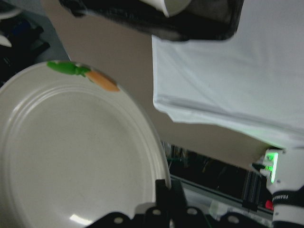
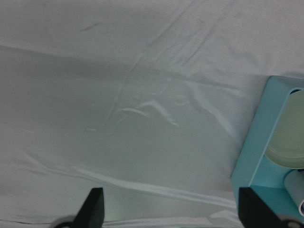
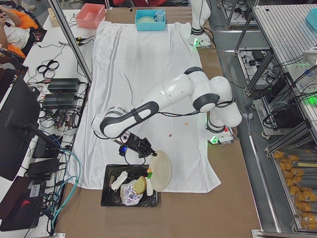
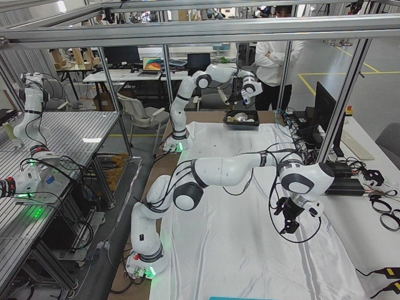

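Observation:
A cream plate [image 3: 161, 171] with a carrot design on its rim [image 1: 102, 80] is tilted at the right side of a black bin [image 3: 114, 202] holding foil, paper and a yellowish item. My left gripper [image 3: 150, 151] is shut on the plate's edge, as the left wrist view [image 1: 166, 190] also shows. My right gripper is open over the white cloth, empty, beside a blue box [image 2: 251, 137] holding a pale dish [image 2: 289, 133] and a cup [image 2: 297, 190].
The white cloth [image 3: 143, 59] is largely clear between the black bin and the blue box. A pink box [image 3: 90, 15] stands on the side table, among cables and electronics.

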